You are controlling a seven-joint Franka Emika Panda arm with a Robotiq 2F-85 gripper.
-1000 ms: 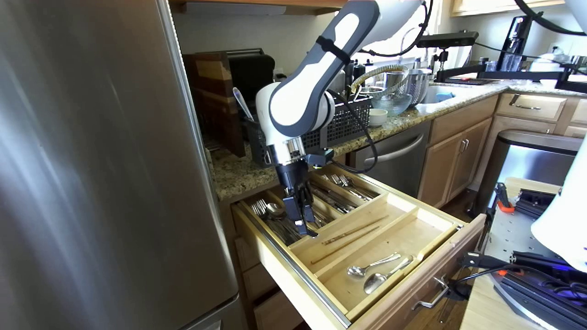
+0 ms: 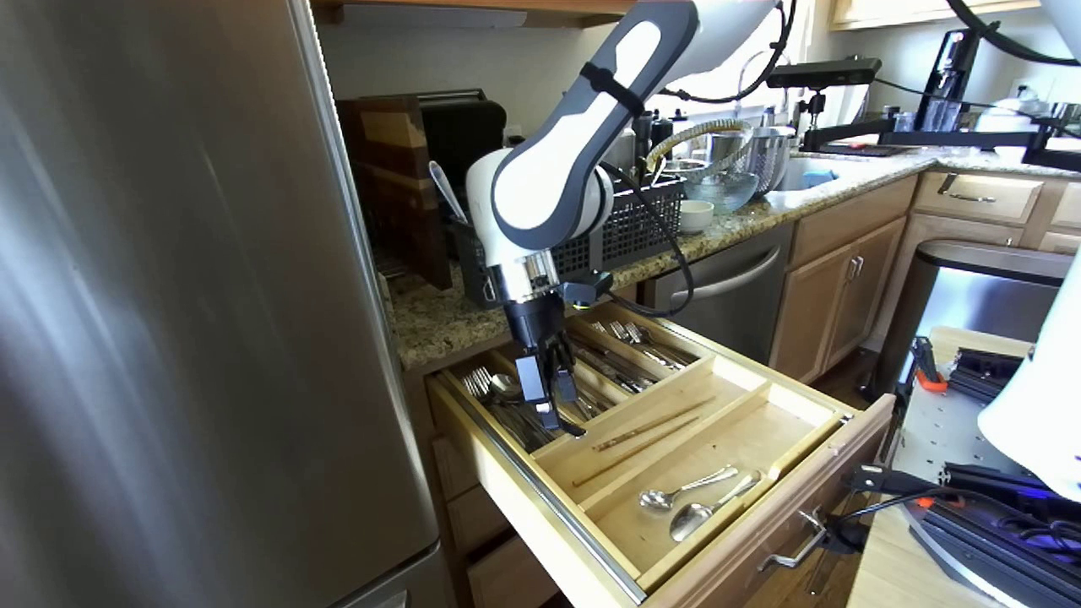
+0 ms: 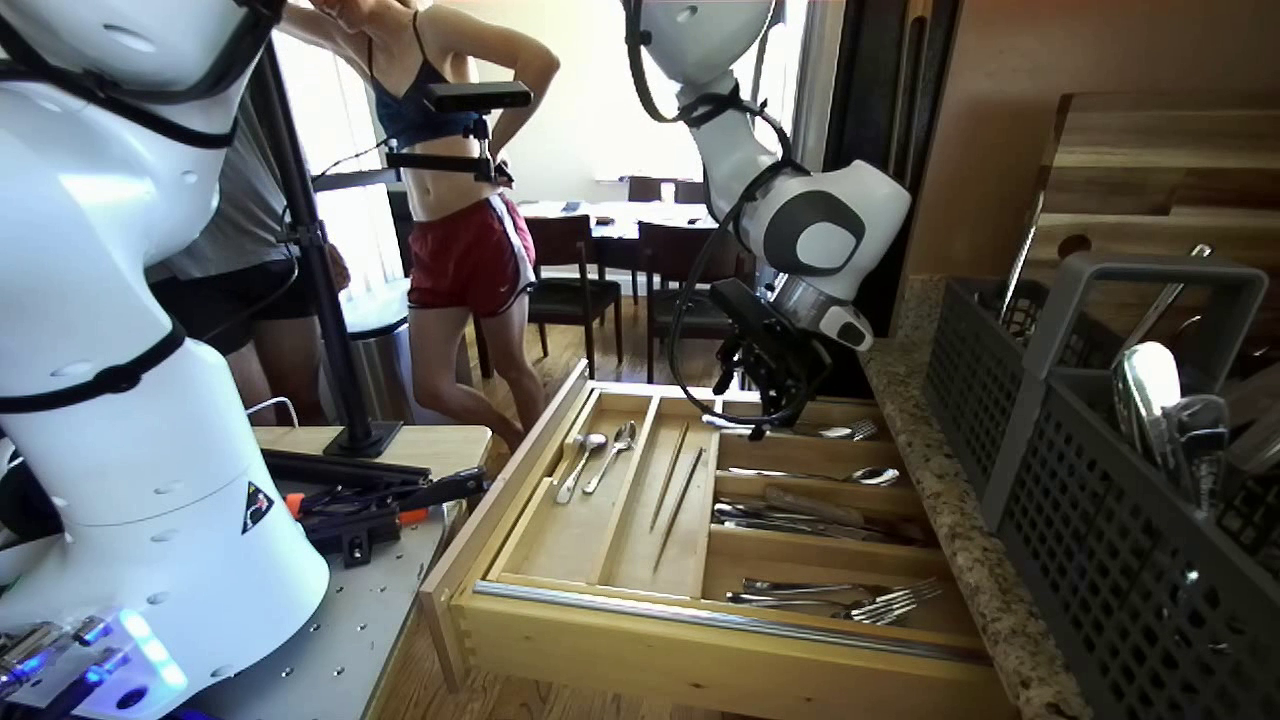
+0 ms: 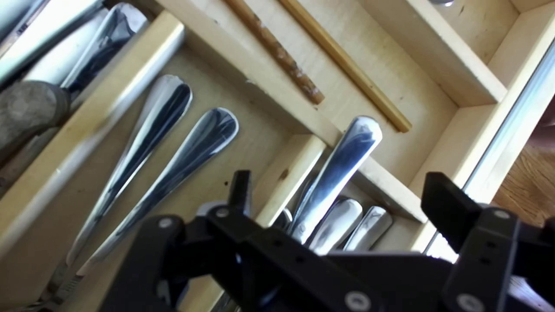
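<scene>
My gripper is open over the drawer's near-corner cutlery compartment in the wrist view, its black fingers wide apart. Between them, seen from above, a shiny utensil handle rises across the wooden divider; its other end is hidden beneath the gripper. Shorter handles lie just beside it, lower in the compartment. In exterior view 1 the gripper points down close to the fork-and-spoon compartment. Exterior view 2 shows the gripper at the drawer's far side.
Wooden dividers separate the compartments. Two chopsticks lie in the middle tray and two spoons in the front one. A grey dish rack stands on the counter beside the drawer; the fridge is close to the arm.
My gripper has shifted slightly left and turned a little in exterior view 1. The drawer and the cutlery visible in it look unchanged.
</scene>
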